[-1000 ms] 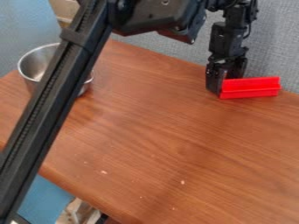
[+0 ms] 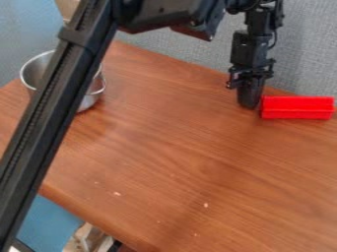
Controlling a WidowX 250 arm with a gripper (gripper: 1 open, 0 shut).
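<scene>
My black gripper (image 2: 249,94) points down at the back right of the wooden table, its fingertips beside the left end of a red block (image 2: 298,107). It looks shut, with nothing visible between its fingers. The red block lies long side across, near the back edge.
A steel pot (image 2: 38,69) stands at the back left, partly hidden by the black arm beam crossing the left of the view. Grey padded walls border the back. The middle and front of the wooden table (image 2: 198,187) are clear.
The red block has shifted right and slightly toward the front since a second ago. My gripper has closed beside the block's left end.
</scene>
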